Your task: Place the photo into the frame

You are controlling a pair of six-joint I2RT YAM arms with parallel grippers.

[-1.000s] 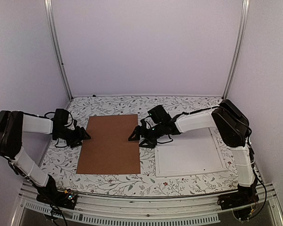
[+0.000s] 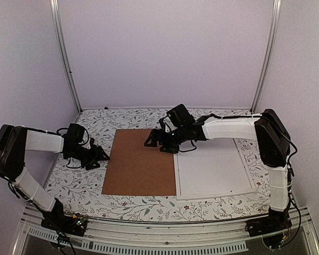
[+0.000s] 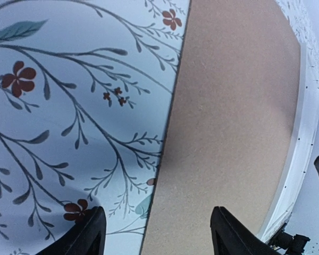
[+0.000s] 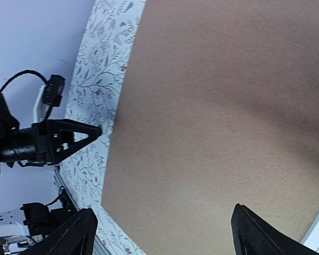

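The brown square board (image 2: 138, 170) lies flat in the middle of the table, its right side against the white frame (image 2: 214, 172). My left gripper (image 2: 97, 159) is at the board's left edge; in the left wrist view its fingers (image 3: 231, 236) straddle that edge, standing apart, and whether anything is between their tips cannot be seen. My right gripper (image 2: 160, 142) stands open above the board's upper right part, nothing visible between its fingers. The photo's face is not distinguishable beyond the plain brown surface.
Floral table covering (image 2: 74, 186) is bare around the board and frame, at front, back and left. Walls (image 2: 165, 53) close in the back and both sides.
The brown board has slid right toward the white frame. My left gripper has moved right with it. My right gripper has shifted and lifted toward the back.
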